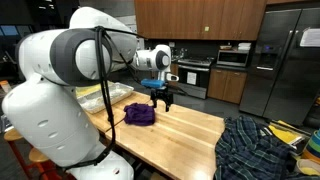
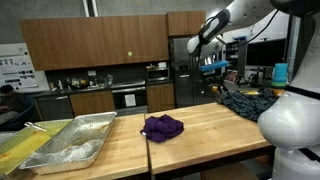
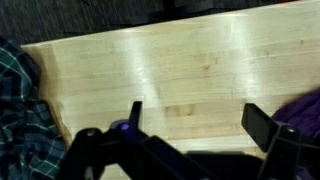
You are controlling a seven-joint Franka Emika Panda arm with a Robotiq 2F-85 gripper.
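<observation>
My gripper stands open above the wooden table [image 3: 190, 70], with bare wood showing between its fingers. In exterior view 1 the gripper [image 1: 164, 101] hangs over the table's far part. A crumpled purple cloth [image 1: 140, 114] lies left of it there. That purple cloth [image 3: 303, 112] enters the wrist view at the right edge, and the second exterior view shows the cloth [image 2: 163, 127] whole. A dark plaid cloth [image 1: 248, 150] is heaped at the table's right side in exterior view 1. Part of this plaid cloth [image 3: 30, 130] appears at the wrist view's left.
A large pale tray [image 2: 72, 148] stands at the table's end beyond the purple cloth. Between the two cloths the tabletop is clear. Colourful items [image 1: 308, 153] sit beside the plaid cloth. Kitchen cabinets and a dark fridge [image 1: 289, 65] stand in the background.
</observation>
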